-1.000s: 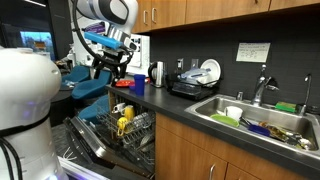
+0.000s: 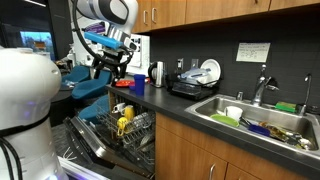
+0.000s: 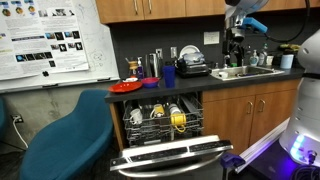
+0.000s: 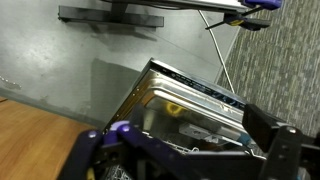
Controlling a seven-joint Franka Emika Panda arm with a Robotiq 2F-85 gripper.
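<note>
My gripper is open, its dark fingers [image 4: 128, 150] wide apart with nothing held between them. In exterior view 1 the gripper [image 2: 118, 72] hangs high at the left, above the open dishwasher; exterior view 2 has the arm at the upper right. Below it, the dishwasher door [image 3: 170, 157] is lowered. A wire rack [image 3: 150, 128] stands in the dishwasher, holding several dishes, among them a yellow item [image 2: 123, 124]. From the wrist, the door's metal edge [image 4: 190, 82] runs diagonally beneath the fingers.
A sink [image 2: 268, 120] with utensils, a green plate and a white cup lies in the counter at the right. On the counter stand a blue container [image 3: 168, 75], a dish rack [image 2: 187, 88] and red dishes [image 3: 132, 84]. A teal chair [image 3: 65, 130] sits left of the dishwasher.
</note>
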